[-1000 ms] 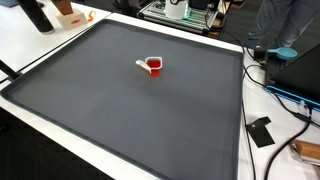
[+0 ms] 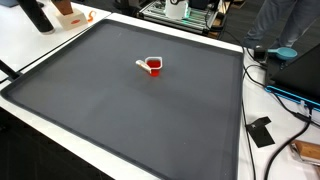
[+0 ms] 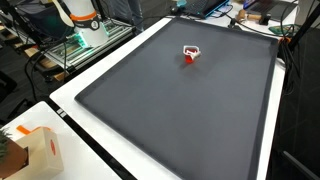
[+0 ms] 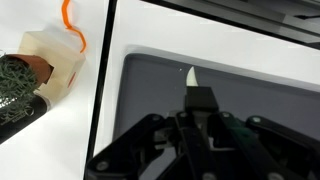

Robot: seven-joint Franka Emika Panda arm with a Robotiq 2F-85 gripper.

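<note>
In the wrist view my gripper is shut, its dark fingers close together. A small white pointed piece sticks out past the fingertips and appears held between them; the rest of it is hidden. Neither exterior view shows the gripper. On the dark grey mat lies a small red and white item, with a short pale stick-like part beside or touching it. From the other side, the same red and white item sits toward the back of the mat.
Beyond the mat's corner stand a potted plant and a cream box, with an orange strip nearby. Dark devices and cables occupy the right side. Most of the mat is bare.
</note>
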